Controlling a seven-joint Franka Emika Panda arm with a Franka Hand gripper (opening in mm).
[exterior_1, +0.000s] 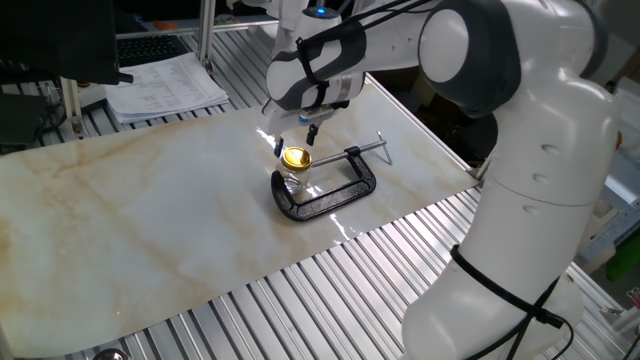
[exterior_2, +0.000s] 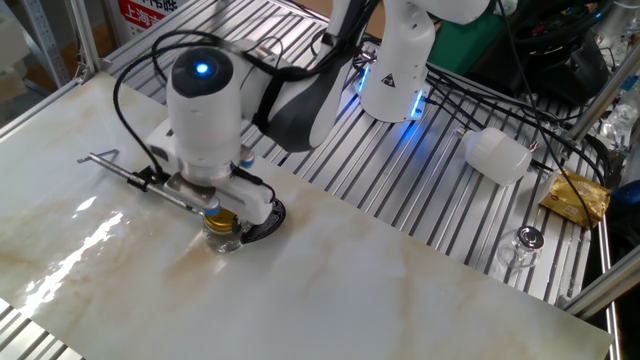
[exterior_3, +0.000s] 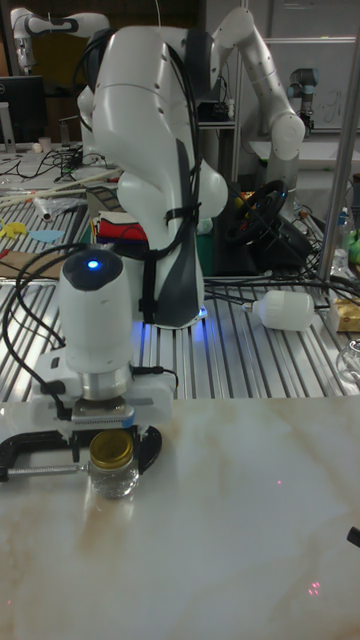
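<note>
A small clear glass jar (exterior_1: 297, 180) with a gold lid (exterior_1: 296, 157) stands upright on the marble-patterned board. Around it lies a black C-clamp (exterior_1: 335, 201), its screw rod pointing at the jar; whether rod and glass touch, I cannot tell. Just above and behind the lid is my gripper (exterior_1: 295, 143), open, its two dark fingertips apart with nothing seen gripped. In the second exterior view the gripper's body covers part of the lid (exterior_2: 220, 220) and much of the clamp. The third view has the jar (exterior_3: 114, 482) in front of the gripper, whose fingers are hidden there.
A paper stack (exterior_1: 166, 88) lies off the board's far edge. On the slatted table sit a white bulb-shaped object (exterior_2: 497, 156), a yellow packet (exterior_2: 575, 197) and another small glass jar (exterior_2: 521, 248). Most of the board (exterior_2: 400, 290) is bare.
</note>
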